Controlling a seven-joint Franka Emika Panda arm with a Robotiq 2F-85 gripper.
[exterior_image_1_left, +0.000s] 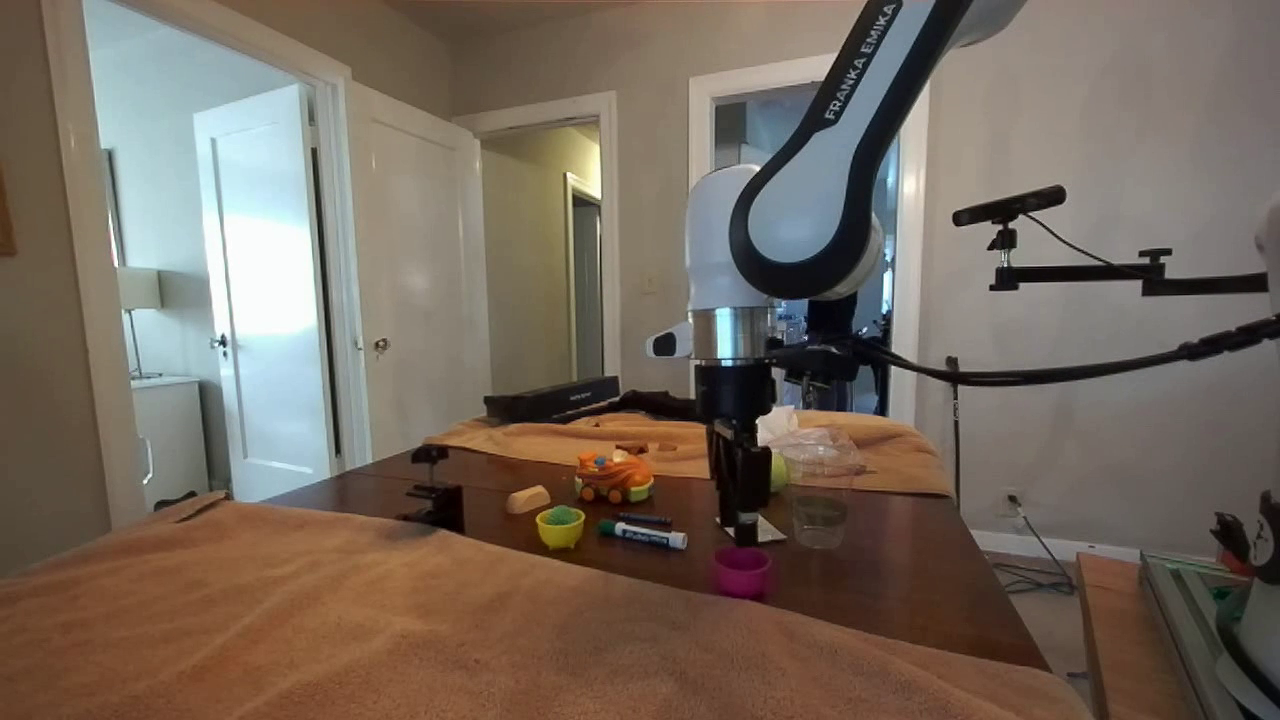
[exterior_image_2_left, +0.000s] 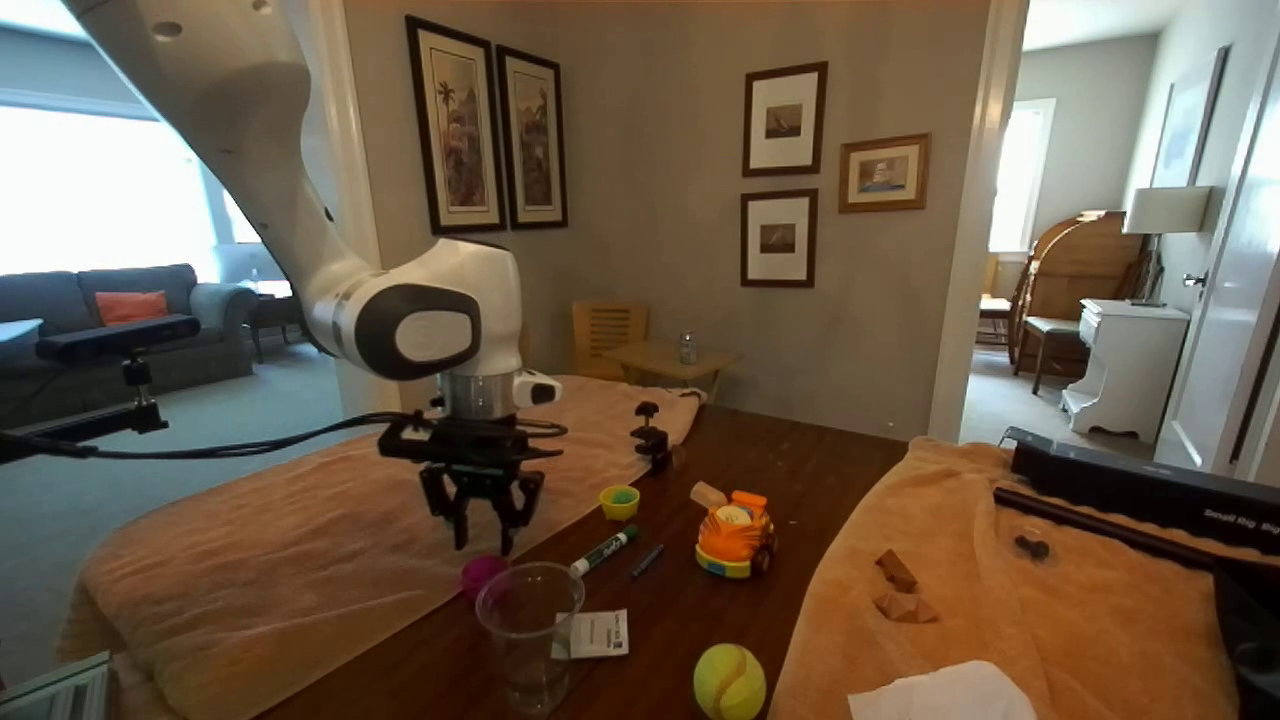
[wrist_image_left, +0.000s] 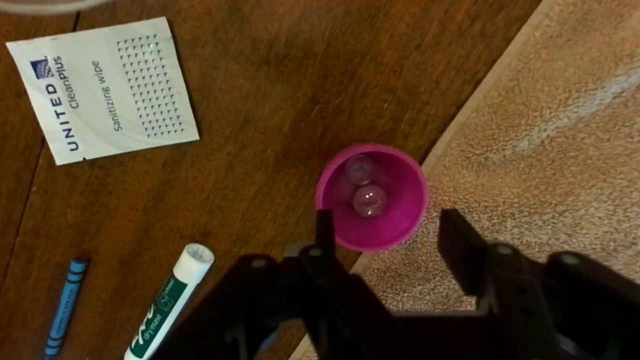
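Note:
A magenta cup (wrist_image_left: 378, 231) with two clear round beads inside stands on the dark wood table, beside the edge of the orange towel. My gripper is above the cup, its fingers parted on either side of the cup's near part as the wrist camera sees it. Exterior view 2 shows the gripper (exterior_image_2_left: 482, 540) hanging just over the magenta cup (exterior_image_2_left: 482, 574) with nothing between its fingers. From exterior view 1, the gripper (exterior_image_1_left: 746, 534) appears slightly above and behind the cup (exterior_image_1_left: 743, 574).
Close by stand a clear plastic cup (exterior_image_2_left: 528, 636) and a flat wipe packet (wrist_image_left: 108, 90). A green-and-white marker (wrist_image_left: 162, 306), a blue crayon (wrist_image_left: 65, 309), a yellow cup (exterior_image_1_left: 560, 528), an orange toy (exterior_image_1_left: 613, 478) and a tennis ball (exterior_image_2_left: 728, 682) lie around.

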